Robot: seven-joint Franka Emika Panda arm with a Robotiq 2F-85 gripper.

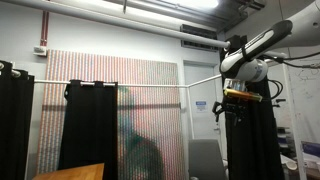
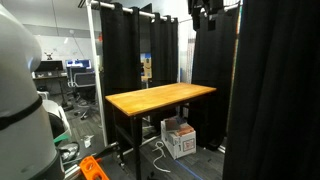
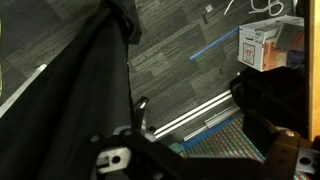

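My gripper (image 1: 225, 112) hangs high in the air at the right of exterior view 1, in front of a black curtain. At the top of exterior view 2, its dark fingers show against the curtains, above the far side of the wooden table (image 2: 160, 97). In the wrist view, the gripper stands open, its fingers wide apart. Only the floor and some bright metal strips lie behind the gap, with nothing held. The tabletop is bare in exterior view 2.
A cardboard box (image 2: 179, 138) stands on the floor beneath the table, with loose cables nearby. Black curtains (image 2: 270, 90) hang close to the arm. An office chair (image 1: 207, 158) stands near the wall. An orange part (image 2: 94, 168) lies at the lower left.
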